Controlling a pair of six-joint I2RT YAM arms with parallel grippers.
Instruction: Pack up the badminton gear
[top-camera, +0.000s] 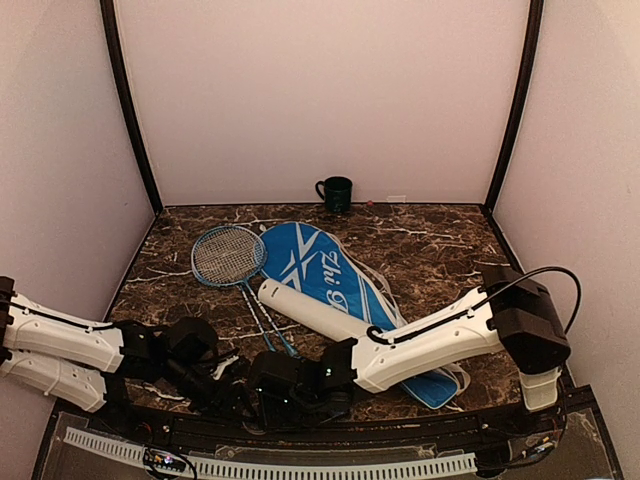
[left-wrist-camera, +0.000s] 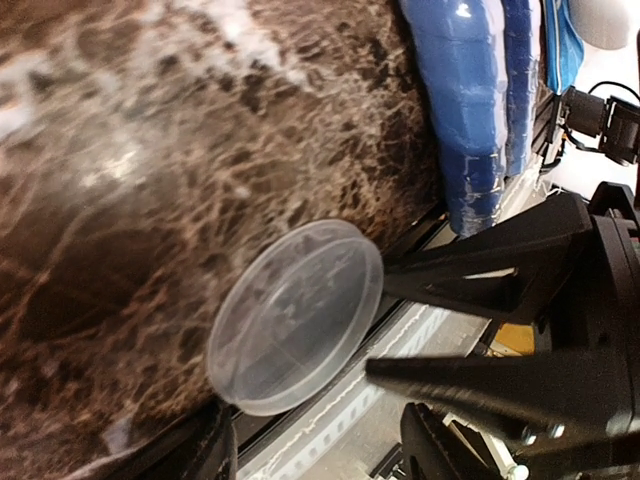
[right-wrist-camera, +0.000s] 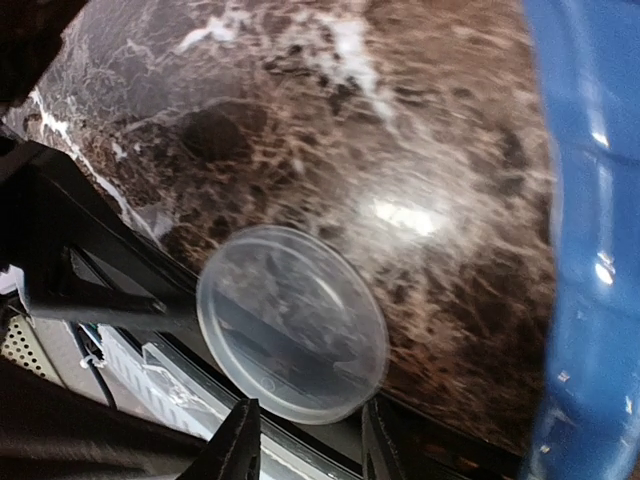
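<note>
A clear round plastic lid (left-wrist-camera: 297, 320) is at the table's front edge, seen between both grippers. My left gripper is partly open at its near side, one finger (left-wrist-camera: 217, 445) close to the rim; contact cannot be told. Close to the same lid (right-wrist-camera: 292, 325), my right gripper is also part open. From above, two blue rackets (top-camera: 228, 256) lie at left with handles toward the front. A white tube (top-camera: 315, 312) rests across the blue racket bag (top-camera: 318, 262), whose lower end is partly covered by the right arm.
A dark mug (top-camera: 337, 193) stands at the back edge. Blue racket grips (left-wrist-camera: 465, 90) lie near the lid and the right gripper. The table (top-camera: 440, 240) is clear at the back right. Both arms crowd the front edge.
</note>
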